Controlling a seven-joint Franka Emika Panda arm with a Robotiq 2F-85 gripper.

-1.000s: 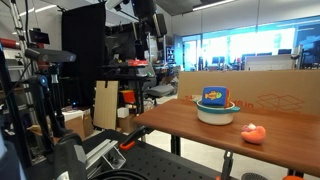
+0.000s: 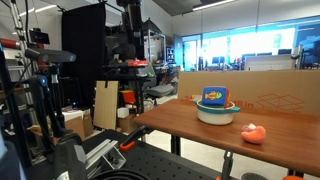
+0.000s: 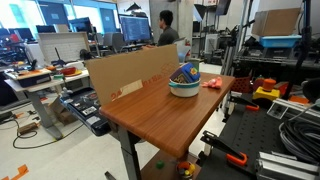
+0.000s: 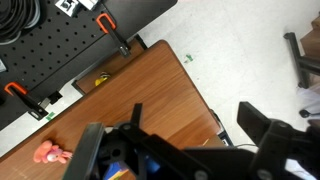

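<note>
A white bowl with a teal rim (image 2: 214, 116) stands on the wooden table (image 2: 183, 121). A blue, red and yellow thing with a fish picture (image 2: 214, 96) sits in it, its top above the rim. A small pink-red object (image 2: 253, 134) lies on the table near the front edge. My gripper (image 2: 134, 52) hangs high above the table's left end, well away from the bowl. In the wrist view the gripper has its two dark fingers wide apart, with only bare table and floor between them. The gripper hides most of the bowl there; the pink-red object (image 4: 50, 152) shows at lower left.
A cardboard panel (image 3: 145, 82) stands along the table's long back side. Orange-handled clamps (image 4: 108, 24) grip the black base's edge beside the table. The table's end nearest the gripper is bare. A person (image 3: 167, 30) is in the background.
The arm has swung left in exterior view 1, carrying the gripper farther from the bowl. The bowl, its contents and the pink-red object have not moved.
</note>
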